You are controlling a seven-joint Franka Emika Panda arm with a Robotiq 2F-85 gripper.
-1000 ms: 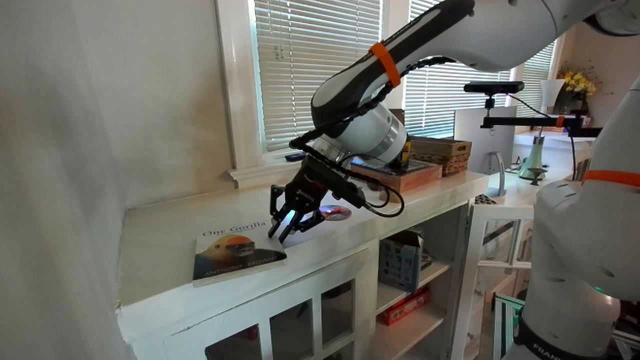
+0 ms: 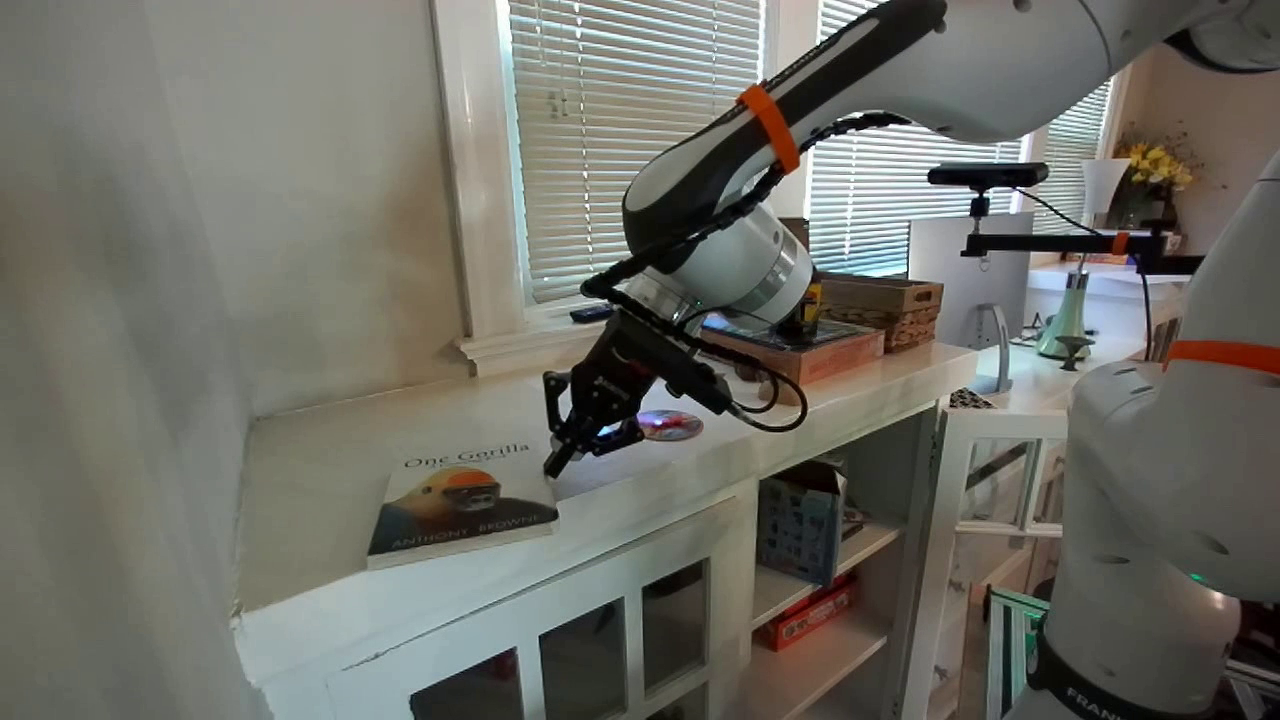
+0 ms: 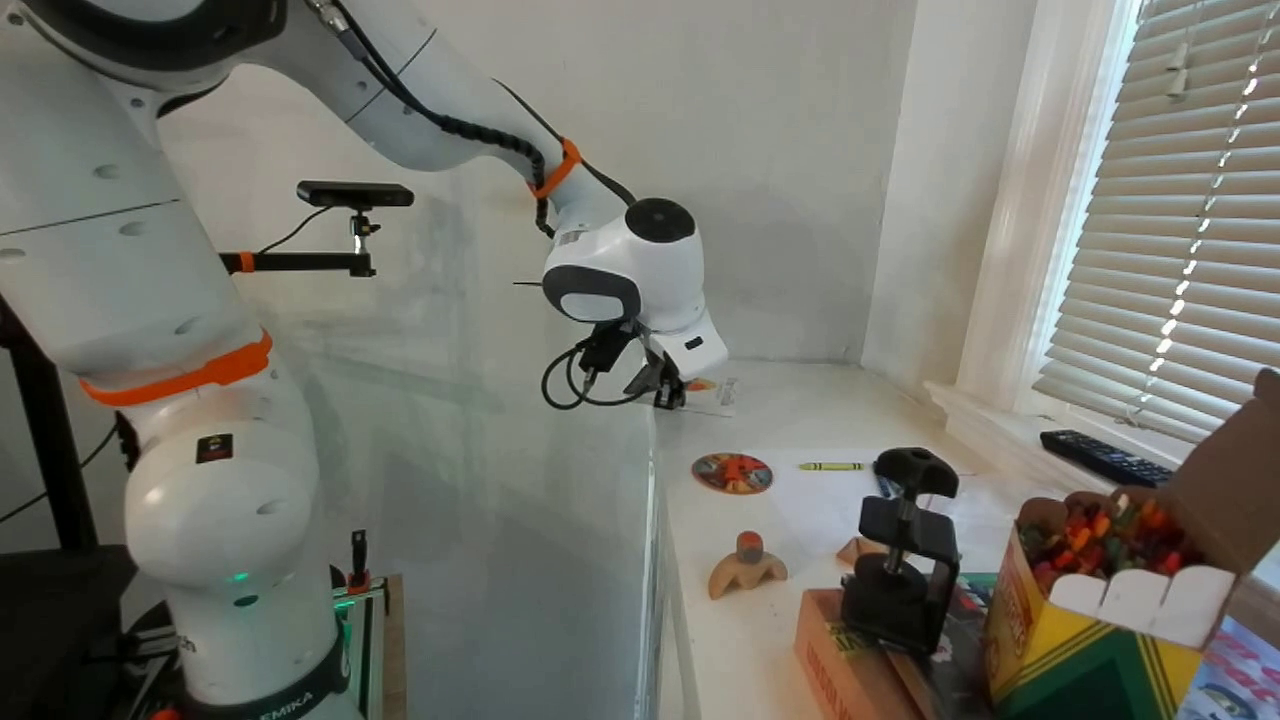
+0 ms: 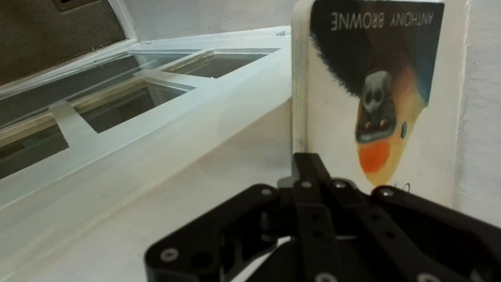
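Note:
A board book, "One Gorilla" by Anthony Browne, lies flat on the white cabinet top, its lower edge close to the front edge. My gripper is at its right side, tilted down and to the left. In the wrist view the black gripper is shut, its fingertips together with nothing between them. The book lies outside the fingers, just past the tips along its right edge; whether they touch cannot be told. In exterior view 2 the book is mostly hidden behind my gripper.
A round colourful disc, a yellow crayon, a wooden arch piece and a black clamp lie along the cabinet top. A crayon box stands near the window. The top left of the book is bare up to the wall.
The fingers have closed from a narrow gap to touching. My gripper missed the book at its right edge and caught nothing. The book has shifted slightly left and turned a little against the gripper; the arm itself has barely moved.

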